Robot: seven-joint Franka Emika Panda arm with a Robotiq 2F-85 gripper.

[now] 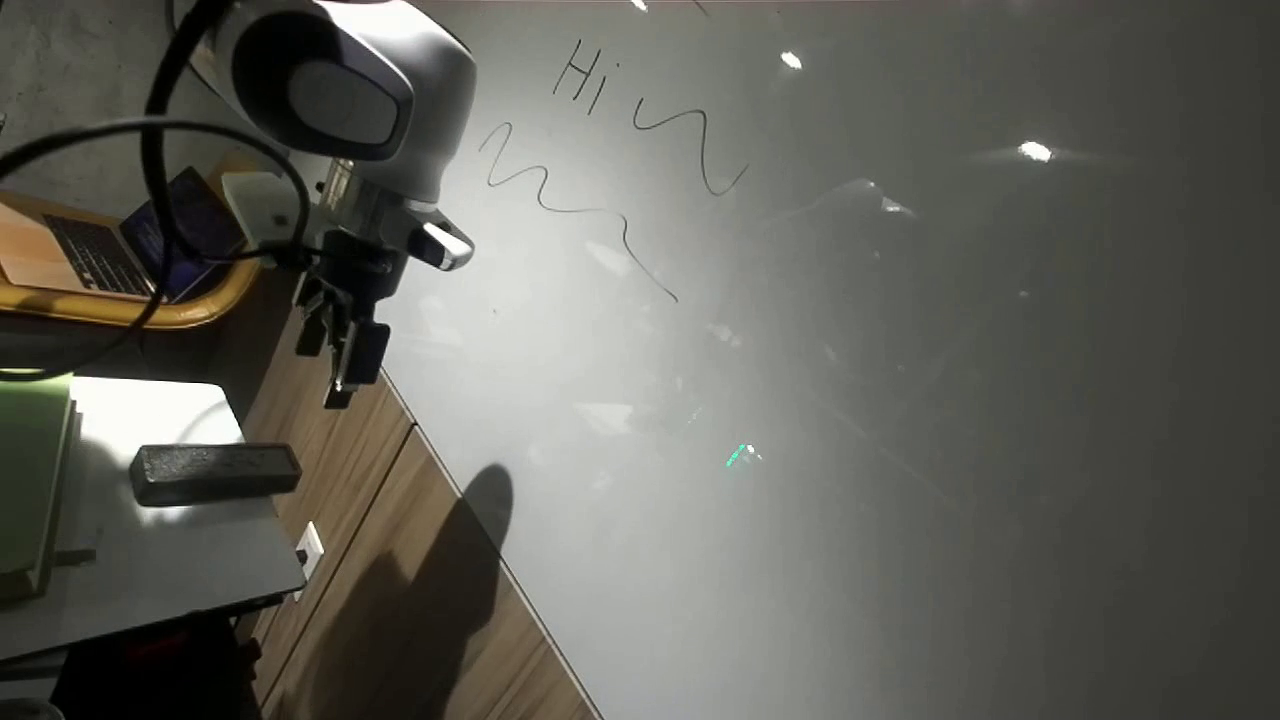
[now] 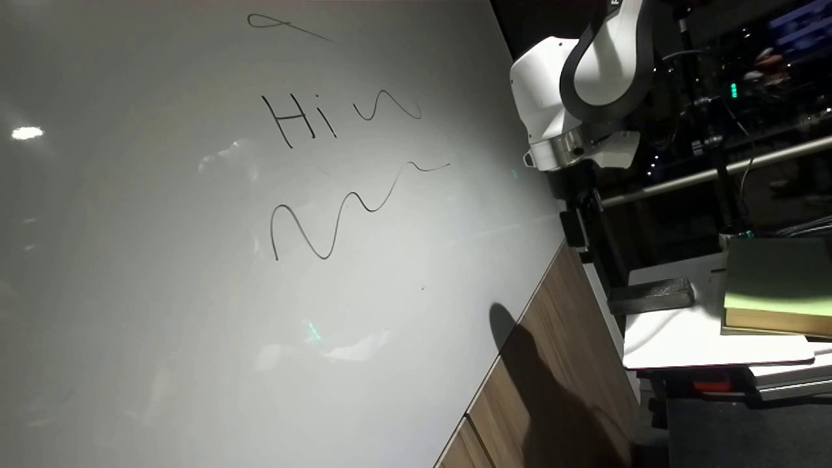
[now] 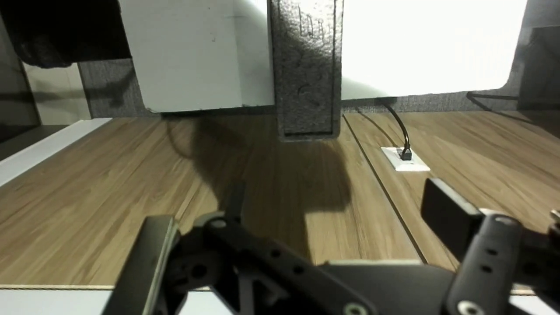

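Observation:
A dark oblong block (image 1: 216, 473), perhaps a whiteboard eraser, lies on a white-topped surface (image 1: 180, 564), one end jutting past its edge. My gripper (image 1: 331, 360) hangs above and to the right of the block in exterior view 1, apart from it. In the wrist view the gripper stands open, its fingers (image 3: 452, 216) wide apart and nothing between them. Ahead of it in that view the block (image 3: 308, 73) points its near end toward the fingers. A whiteboard (image 2: 156, 374) carries "Hi" (image 2: 288, 118) and several wavy black lines.
A green book sits to the left of the block on the white top in exterior view 1. A wood panel (image 3: 94, 210) runs beneath the whiteboard, with a socket and plugged cable (image 3: 405, 155). A laptop (image 1: 102, 252) rests on a yellow chair (image 1: 180, 314).

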